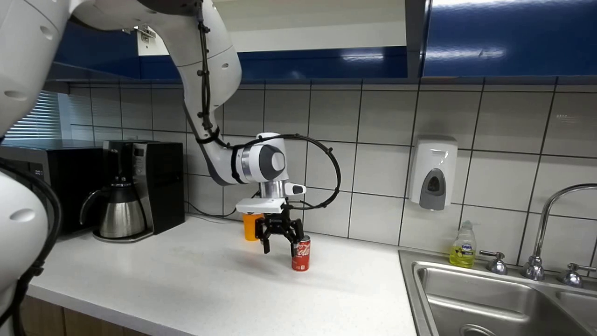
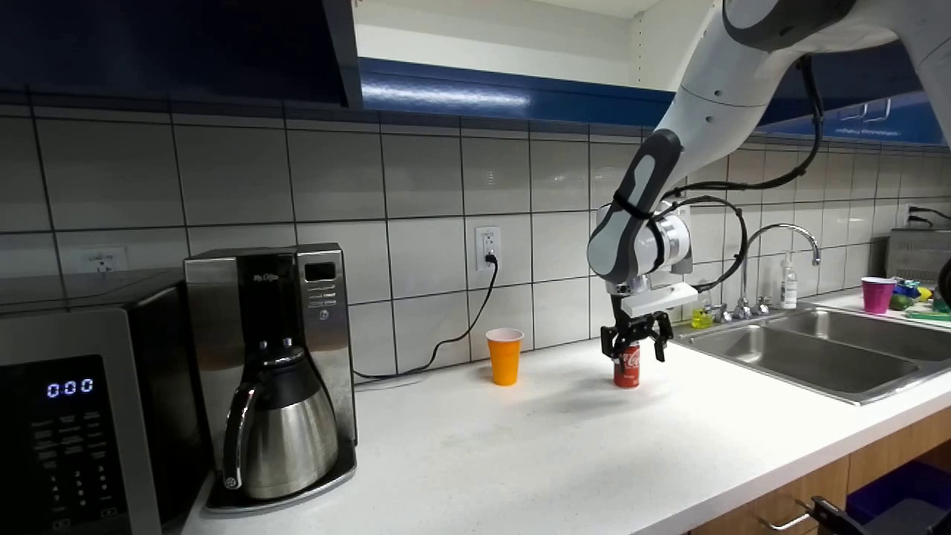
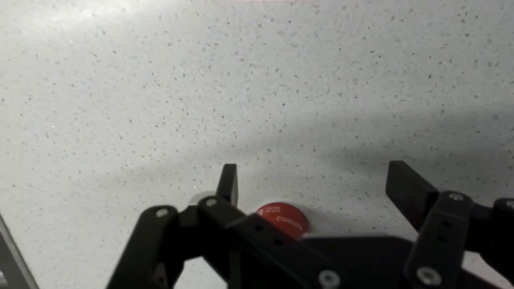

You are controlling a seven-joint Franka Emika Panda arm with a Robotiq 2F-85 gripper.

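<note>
A red Coca-Cola can (image 1: 301, 258) stands upright on the white counter, right of the coffee maker and left of the sink. My gripper (image 1: 280, 249) is open just above the counter, with one finger overlapping the can's upper part in exterior view 1. From exterior view 2, the gripper (image 2: 637, 352) hangs around the height of the can (image 2: 628, 371). In the wrist view, part of the red can (image 3: 289, 217) shows near the left finger (image 3: 228, 185), partly covered by the gripper's linkage. Whether finger and can touch, I cannot tell.
Behind the gripper, near the wall, stands an orange cup (image 2: 504, 358). A coffee maker (image 2: 267, 374) and microwave (image 2: 80, 401) occupy the left end. At the right are the sink (image 1: 481, 302) and a yellow soap bottle (image 1: 463, 246). The front of the counter is clear.
</note>
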